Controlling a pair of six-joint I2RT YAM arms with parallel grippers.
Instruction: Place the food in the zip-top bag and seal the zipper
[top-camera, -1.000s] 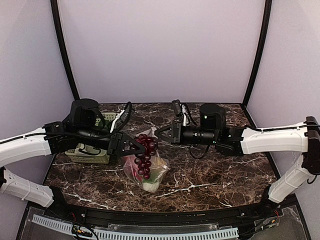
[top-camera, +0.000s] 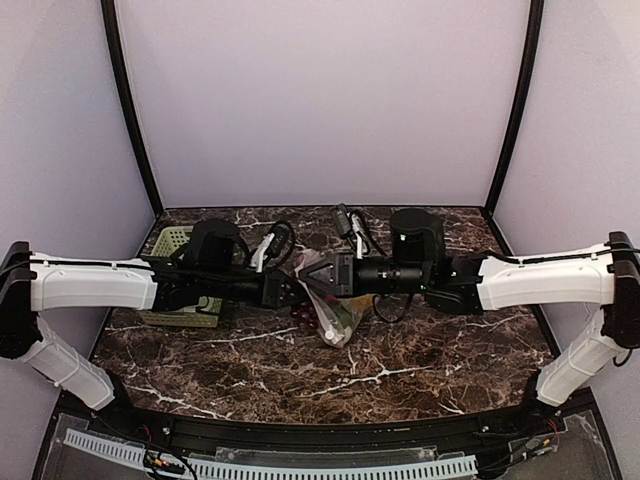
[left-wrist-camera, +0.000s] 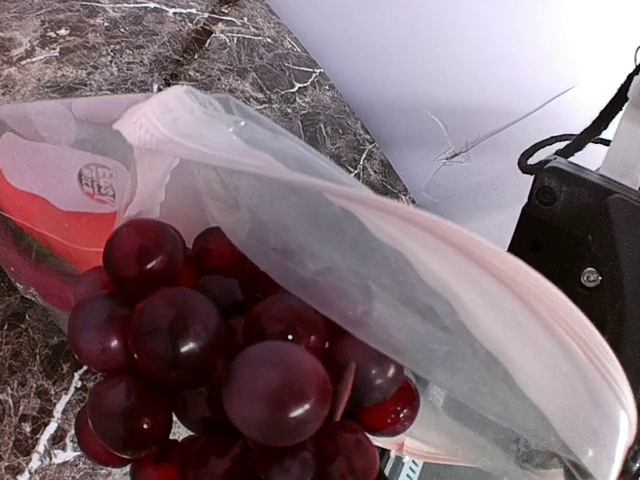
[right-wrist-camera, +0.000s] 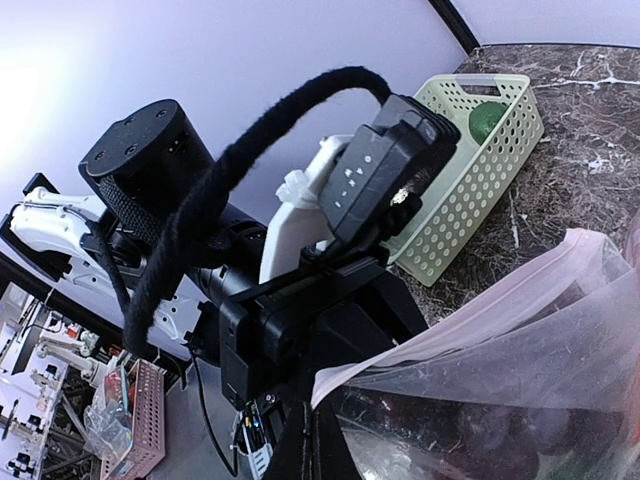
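Observation:
A clear zip bag (top-camera: 338, 318) with food inside hangs between my grippers at the middle of the table. In the left wrist view, dark red grapes (left-wrist-camera: 175, 335) lie at the bag's open mouth, below its rim; a red vegetable shows through the bag behind them. My left gripper (top-camera: 292, 295) is at the bag's left; its fingertips are hidden, so the grapes' hold is not clearly visible. My right gripper is shut on the pinkish upper edge of the bag (right-wrist-camera: 440, 340), at the bottom of the right wrist view.
A pale green basket with a green round item stands at the back left, behind the left arm. Marble table (top-camera: 440, 370) is clear at the front and right. White walls surround the back and sides.
My left gripper has moved right and inward with the grapes, which are now mostly hidden at the bag. The bag has shifted right; the right gripper moved slightly left.

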